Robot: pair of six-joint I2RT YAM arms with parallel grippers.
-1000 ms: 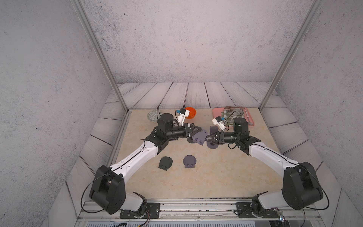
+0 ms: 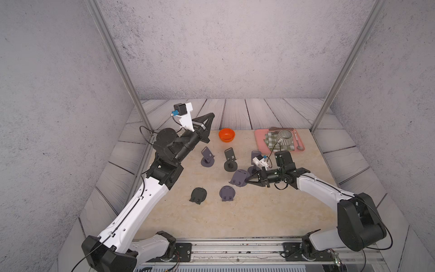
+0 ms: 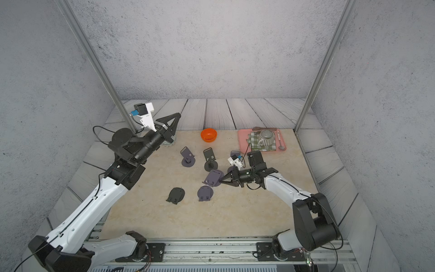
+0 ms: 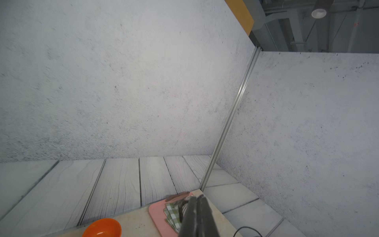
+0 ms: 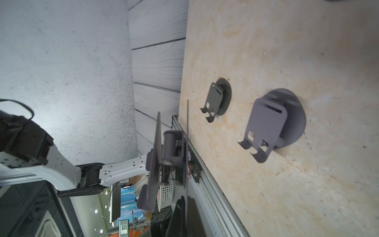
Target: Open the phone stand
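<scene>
My right gripper [image 2: 248, 180] is shut on a purple phone stand [image 2: 238, 178], held over the middle of the table. In the right wrist view this stand [image 5: 154, 173] is seen edge-on: its thin round base is at the fingertips, and its plate leans slightly away with a hinge barrel between. High at the back left, clear of every stand, my left gripper [image 2: 212, 115] is shut with nothing between its fingers. Two folded stands lie on the table, one dark [image 2: 198, 195] and one purple [image 2: 227, 192].
Standing open behind are a purple stand [image 2: 207, 154] and a dark one [image 2: 230, 155]; another [image 2: 256, 155] is partly hidden by my right arm. An orange bowl [image 2: 226, 135] and a pink tray [image 2: 261, 134] occupy the back. The front of the table is free.
My left gripper has come away from the purple stand and swung up and back to the left. The right gripper still holds the stand, now somewhat nearer the table front.
</scene>
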